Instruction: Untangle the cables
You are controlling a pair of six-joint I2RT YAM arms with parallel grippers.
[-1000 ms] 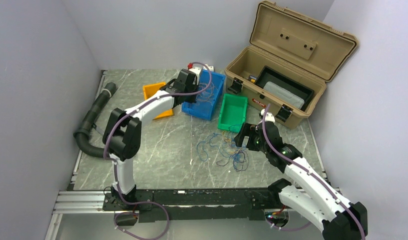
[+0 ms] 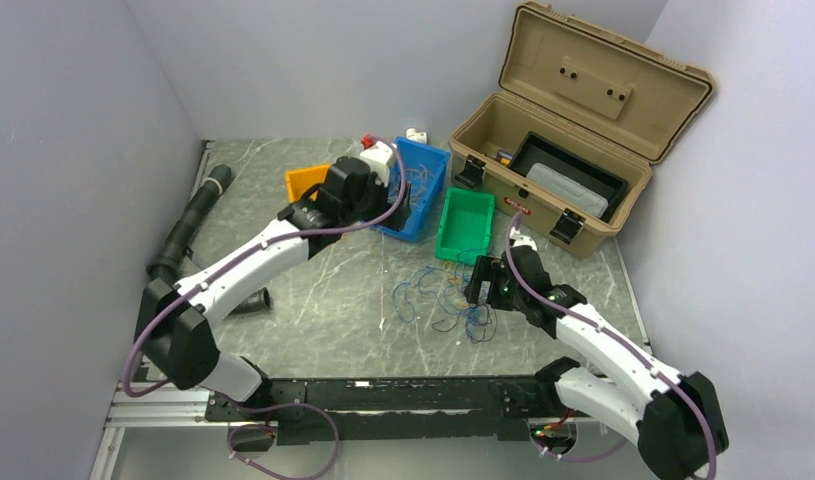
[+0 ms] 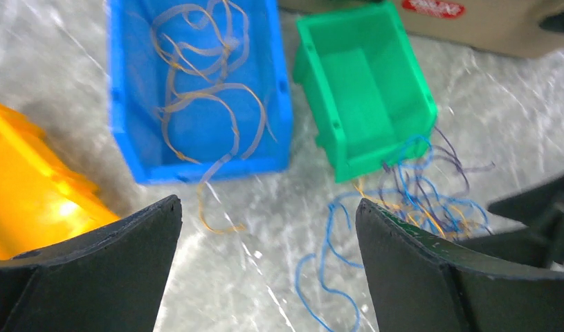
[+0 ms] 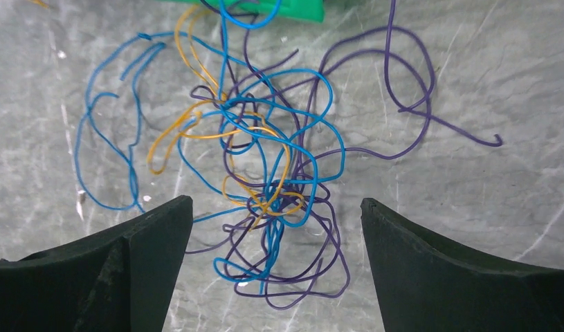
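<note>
A tangle of blue, purple and orange cables lies on the table, crossing and looping over itself, its upper end close to the green bin. Above it my right gripper stands open, its fingers apart on either side of the tangle's lower part, with nothing gripped. Loose orange cables rest in the blue bin, one strand hanging over the near rim onto the table. My left gripper is open and empty, raised near the blue bin's front. The cable tips under the right gripper are hard to trace.
The empty green bin stands right of the blue one. A yellow bin sits left of it, partly behind my left arm. An open tan case fills the back right. Black hose lies at left, its end reaching onto the front-left table by my left arm.
My left arm swung out and its gripper shifted from over the blue bin toward the bin's front. The right gripper moved slightly forward and left over the tangle.
</note>
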